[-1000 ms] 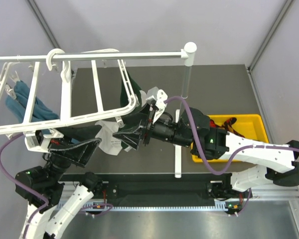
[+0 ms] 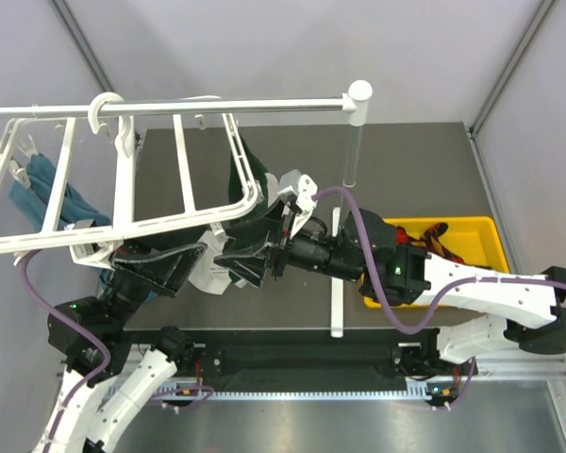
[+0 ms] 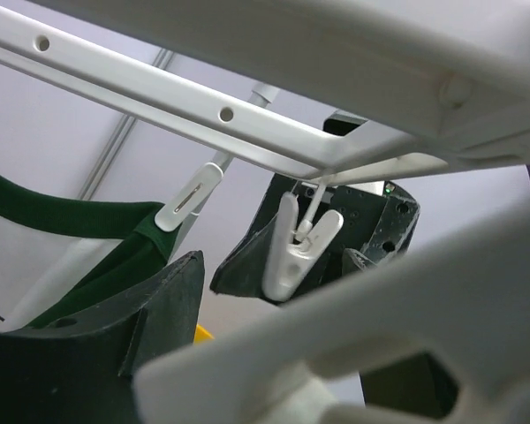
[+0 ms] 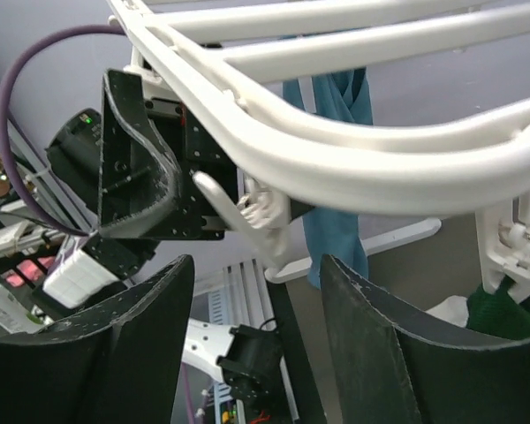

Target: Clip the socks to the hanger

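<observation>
The white hanger (image 2: 151,226) hangs at the upper left. A teal sock (image 2: 57,193) is clipped at its left end. A dark green sock (image 2: 241,175) hangs at its right end, held by a white clip (image 3: 190,196). An empty white clip (image 3: 291,256) dangles from the front bar, between the spread fingers of my left gripper in the left wrist view. My right gripper is open, facing that clip from the right, with nothing held. In the top view the left gripper (image 2: 187,267) and right gripper (image 2: 238,259) stand close together under the bar.
A yellow bin (image 2: 472,236) with red and black cloth (image 2: 434,241) stands at the right. The hanger pole (image 2: 337,274) rises behind the right arm. A white printed piece (image 2: 209,269) hangs below the hanger between the grippers. The hanger's bars lie close above both grippers.
My left gripper has moved a little to the right. The small clip has swung slightly.
</observation>
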